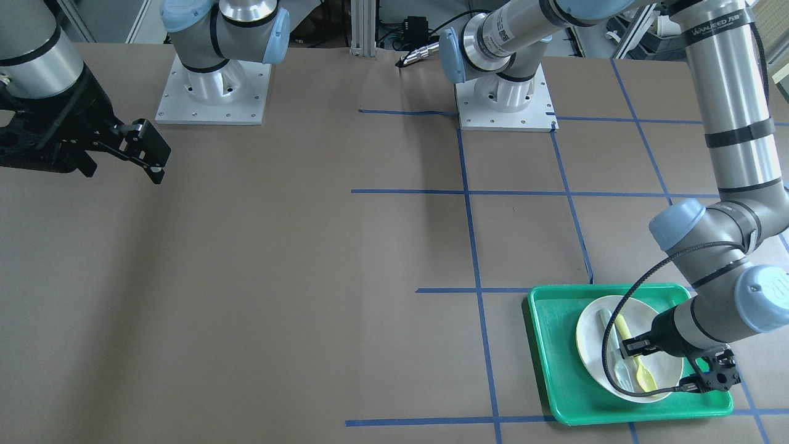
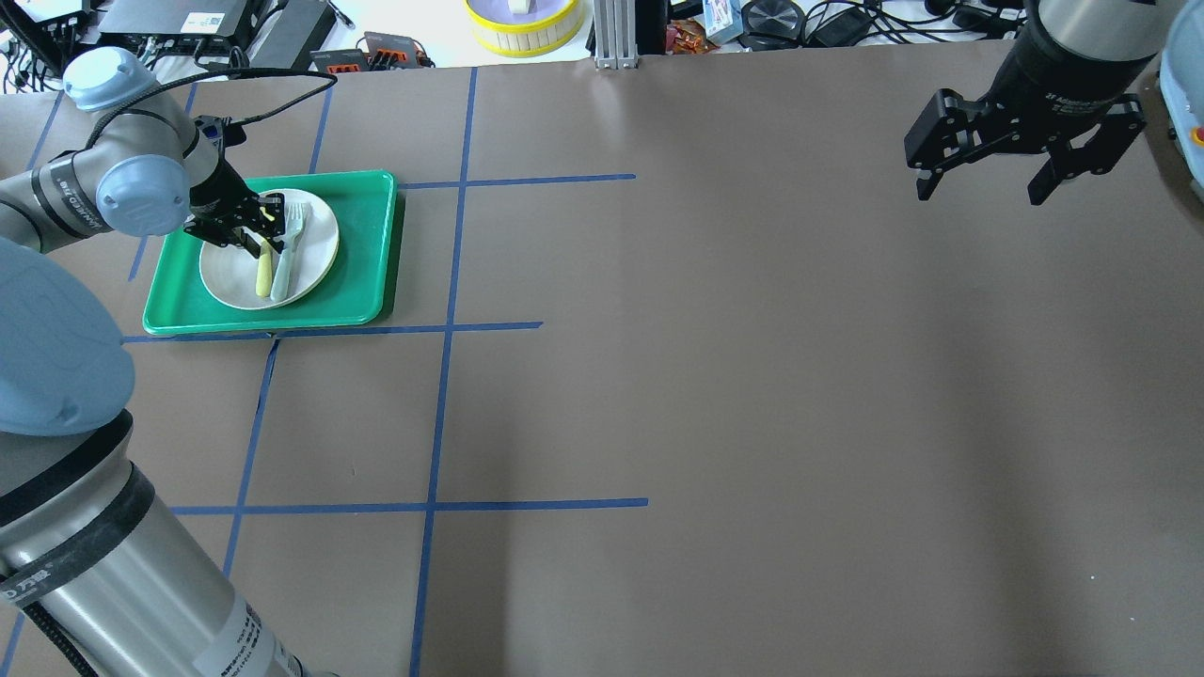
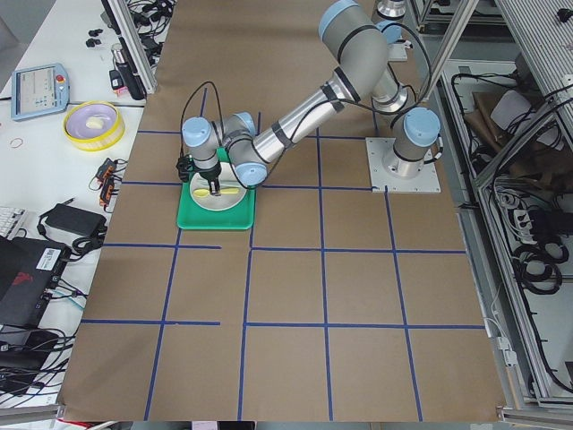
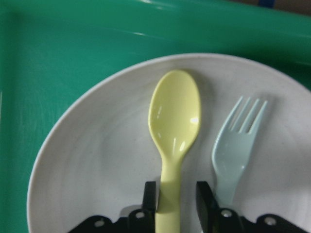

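A green tray (image 1: 555, 355) holds a white plate (image 4: 97, 155) with a yellow spoon (image 4: 172, 121) and a pale blue fork (image 4: 235, 145) lying side by side on it. My gripper is low over the plate, its two black fingers open on either side of the spoon's handle, the right finger close beside the fork. In the top view the wrist (image 2: 152, 192) covers part of the plate's left side.
A second arm's black gripper (image 2: 1016, 147) hangs at the other end of the table. Both arms' bases stand along the back. The middle of the table, with blue tape lines, is clear.
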